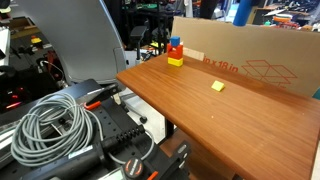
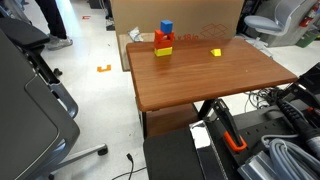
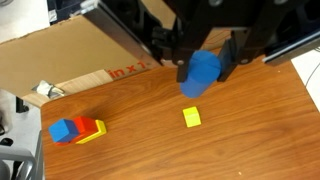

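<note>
A blue object (image 3: 204, 67) sits between the fingertips of my gripper, which is shut on it. The same blue object (image 1: 242, 12) hangs at the top of exterior view 1, above the table's far side. At the far left of the wooden table, a small stack shows a blue block (image 2: 166, 27) over a red block (image 2: 162, 40), with a yellow block (image 2: 164, 51) at the bottom. In the wrist view this stack lies lower left, apart from the gripper. A loose small yellow block (image 3: 191, 117) rests on the tabletop, below the held object in that view.
A cardboard panel (image 1: 240, 55) stands along the table's back edge. Most of the wooden tabletop (image 1: 210, 120) is bare, especially on the right in exterior view 1. Coiled grey cable (image 1: 50, 130) lies in front on the left, away from the table.
</note>
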